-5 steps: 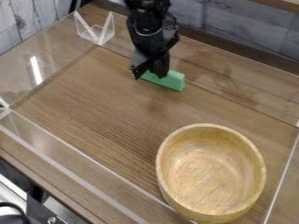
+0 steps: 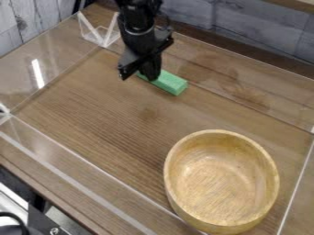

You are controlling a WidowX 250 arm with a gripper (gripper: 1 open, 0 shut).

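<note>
My black gripper (image 2: 146, 73) reaches down from the top centre of the camera view onto the left end of a green block (image 2: 170, 83), which lies flat on the wooden table (image 2: 98, 128). The fingertips are dark and small; whether anything is between them cannot be told.
A large yellow wooden bowl (image 2: 221, 197) sits at the lower right. A clear plastic piece stands at the left edge. The middle and left of the table are open, and a dark cable shows at the bottom left corner.
The green block has shifted slightly left from where it lay earlier, and my gripper has moved a little left with it.
</note>
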